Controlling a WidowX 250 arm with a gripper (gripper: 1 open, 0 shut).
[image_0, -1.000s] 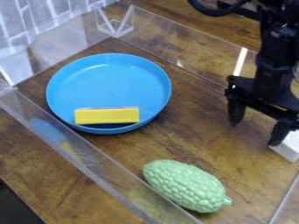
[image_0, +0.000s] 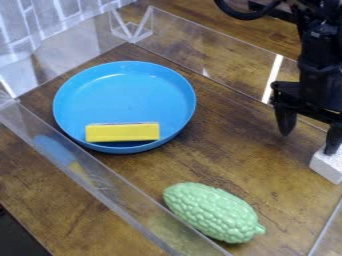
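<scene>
The black gripper (image_0: 307, 129) is at the right of the camera view, low over the wooden floor of a clear-walled box, its two dark fingers apart. A white block (image_0: 326, 165) lies at the right edge beside and below the fingers, partly hidden by the nearer finger. I cannot tell whether it touches that finger. A blue plate (image_0: 127, 80) sits at the left with a yellow block (image_0: 122, 132) on it. A green bumpy vegetable-shaped object (image_0: 214, 211) lies at the bottom centre.
Clear plastic walls (image_0: 78, 184) border the area on the left and at the back. The middle of the wooden floor between plate, green object and gripper is free.
The gripper has moved slightly to the right over the last second, and the white block has shown a little differently beside it. The other objects have stayed put.
</scene>
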